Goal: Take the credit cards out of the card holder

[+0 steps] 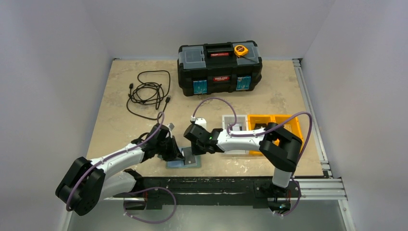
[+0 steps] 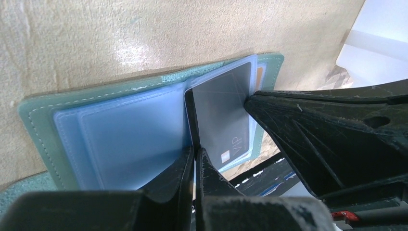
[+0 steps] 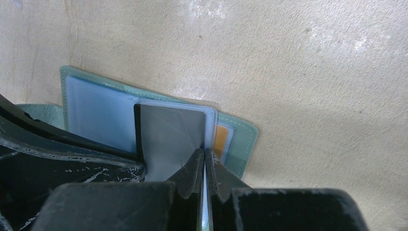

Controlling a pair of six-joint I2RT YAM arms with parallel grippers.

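The green card holder point(image 1: 198, 164) lies open at the table's front, with translucent blue sleeves point(image 2: 134, 130). One sleeve has a dark grey card point(image 2: 222, 113) in it, with "VIP" printed near a corner; a black strip runs along the card's left edge. At that edge, by the sleeve's mouth, my left gripper is shut; whether any sleeve film is pinched does not show. My right gripper is shut over the opposite, right edge of the same sleeve, no card visible between its fingertips. An orange card point(image 3: 220, 139) peeks out underneath.
A black toolbox point(image 1: 219, 70) with a yellow tape measure point(image 1: 241, 50) stands at the back. The coiled black cable point(image 1: 149, 94) lies back left. White point(image 1: 235, 122) and orange point(image 1: 294, 127) bins sit right, partly behind my right arm.
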